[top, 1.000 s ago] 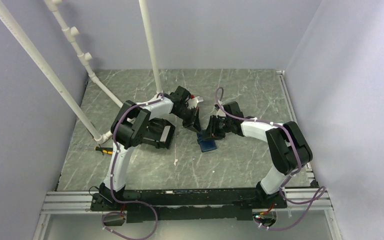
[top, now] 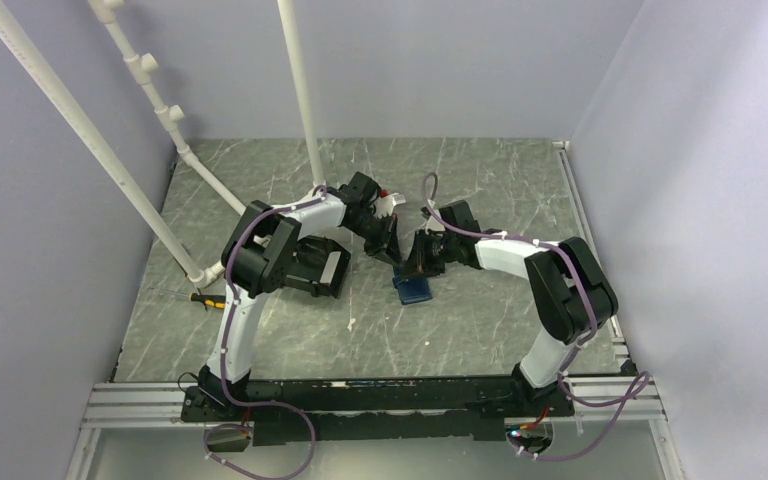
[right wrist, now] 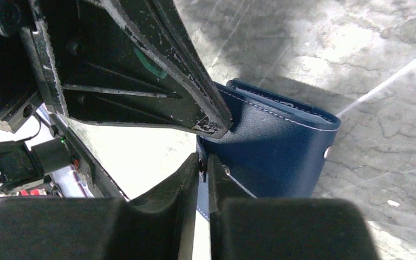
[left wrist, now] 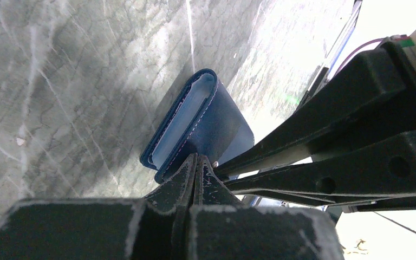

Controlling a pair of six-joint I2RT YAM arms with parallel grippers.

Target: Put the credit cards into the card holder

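Observation:
The dark blue card holder [top: 415, 290] lies folded on the grey marbled table, at the middle of the top view. A pale inner layer [left wrist: 181, 127] shows inside its fold; I cannot tell whether that is a card or a sleeve. My left gripper is shut, its tips against the holder's upper edge, and no thickness shows between them. Close beside it, my right gripper has its fingertips near together at the holder's edge by a snap, a thin dark edge between them. Whether they grip it is unclear. No separate credit card is clearly visible.
A black open box [top: 317, 267] with a pale piece inside stands left of the holder. A yellow-handled screwdriver [top: 209, 300] lies at far left. Something white and red [top: 393, 200] sits partly behind the left gripper. The table's right and front areas are mostly clear.
My right gripper has shifted slightly left and toward the left gripper, its fingers drawing closer together. The holder has turned or slid very slightly left. The left arm stays where it was.

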